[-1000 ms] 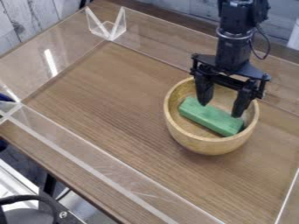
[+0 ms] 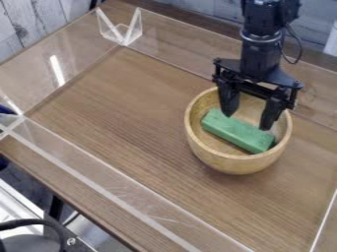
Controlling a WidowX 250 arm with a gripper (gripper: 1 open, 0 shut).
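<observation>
A green rectangular block (image 2: 237,132) lies inside a round tan bowl (image 2: 237,157) on the right half of the wooden table. My black gripper (image 2: 250,103) is open and hangs over the back of the bowl, above the block, with its fingers spread to either side and nothing visible held between them.
The wooden tabletop (image 2: 105,118) is clear to the left and front of the bowl. A small clear V-shaped plastic piece (image 2: 121,26) sits at the back left near the table's edge. A dark cable or part lies at the lower left corner.
My gripper has shifted very slightly over the bowl. The bowl and green block look almost unchanged.
</observation>
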